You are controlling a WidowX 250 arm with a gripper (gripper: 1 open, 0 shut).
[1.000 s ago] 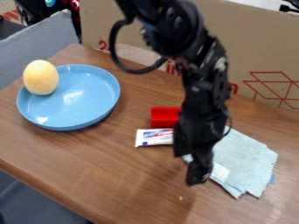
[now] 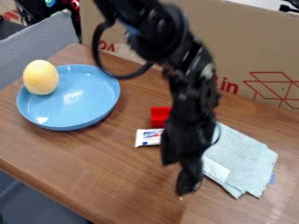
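Note:
My black gripper (image 2: 183,172) hangs low over the wooden table, at the left edge of a pale folded cloth (image 2: 243,157). It is blurred, with its fingers pointing down; I see nothing clearly held between them. Behind it, partly hidden by the arm, lie a red object (image 2: 159,115) and a white tube (image 2: 149,136) with blue and red print. To the left is a blue plate (image 2: 76,105), with a pale yellow oval object (image 2: 40,77) at its upper-left rim.
A cardboard box (image 2: 251,66) stands along the back of the table. A grey padded edge (image 2: 30,48) borders the left side. The front middle of the tabletop (image 2: 117,175) is clear.
Over the last second my gripper shifted left from over the cloth and moved slightly down, now more blurred. The objects on the table look unmoved.

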